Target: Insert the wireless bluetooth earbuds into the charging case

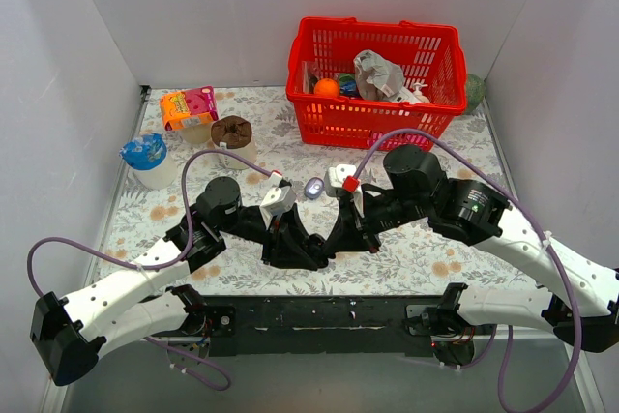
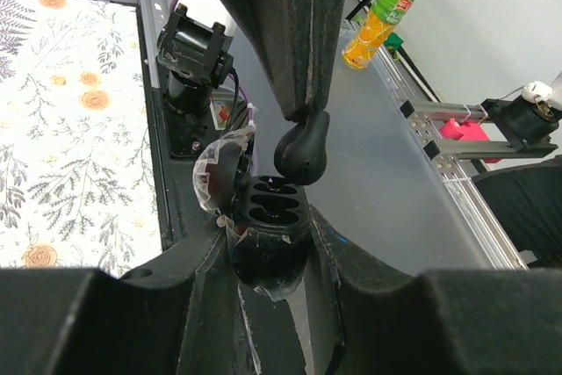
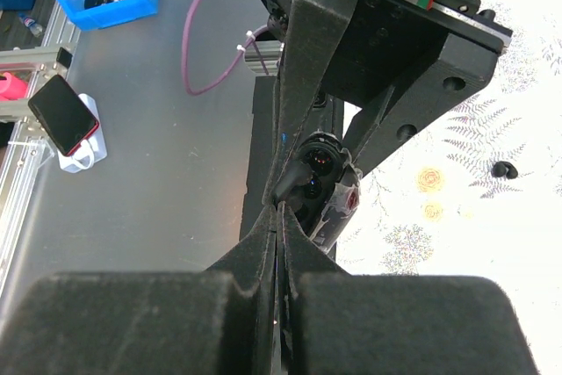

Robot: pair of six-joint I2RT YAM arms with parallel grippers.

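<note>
My left gripper is shut on the black charging case (image 2: 269, 239), its two fingers along the sides. In the left wrist view the case's lid (image 2: 224, 171) stands open, and dark round hollows show in its top. Just above the hollows is a black earbud (image 2: 303, 151) at the tips of my right gripper, which is shut on it. The right wrist view shows this earbud (image 3: 288, 184) beside the case opening, partly hidden by the fingertips. A small black object, apparently the other earbud (image 3: 505, 169), lies on the patterned tablecloth.
A red basket (image 1: 377, 123) with several items stands at the back. Tubs (image 1: 155, 173) and an orange-pink packet (image 1: 190, 106) are at the left. A small greyish oval item (image 1: 313, 188) lies behind the grippers. The front cloth is mostly bare.
</note>
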